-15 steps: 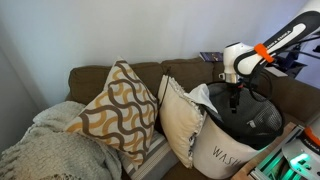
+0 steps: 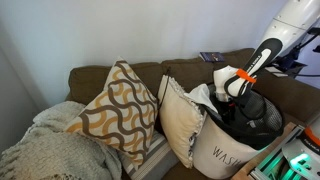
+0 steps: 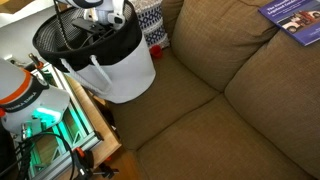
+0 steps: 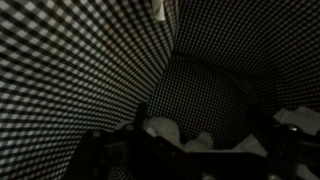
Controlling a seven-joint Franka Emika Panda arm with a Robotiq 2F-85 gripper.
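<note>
My gripper points down into a white laundry basket (image 2: 218, 152) with a dark checked lining (image 4: 95, 80). In the wrist view its dark fingers stand apart, one on each side, so it is open. Low between them, deeper in the basket, lies a white, fluffy-looking item (image 4: 165, 129); whether it touches a finger is hard to tell. Pale cloth (image 4: 300, 120) shows at the lower right, partly behind a finger. White cloth (image 2: 206, 98) also hangs over the basket's left rim in exterior view 1. The fingertips are hidden in both exterior views.
A brown sofa (image 3: 190, 125) surrounds the basket. Left of it lean a cream pillow (image 2: 180, 122) and an orange-patterned pillow (image 2: 118, 110), beside a grey blanket (image 2: 60, 152). A purple book (image 3: 297, 17) lies on the sofa. The basket walls closely flank my gripper.
The arm has come down and slightly left, bringing my gripper from above the basket's rim to inside it. Basket and pillows stay put.
</note>
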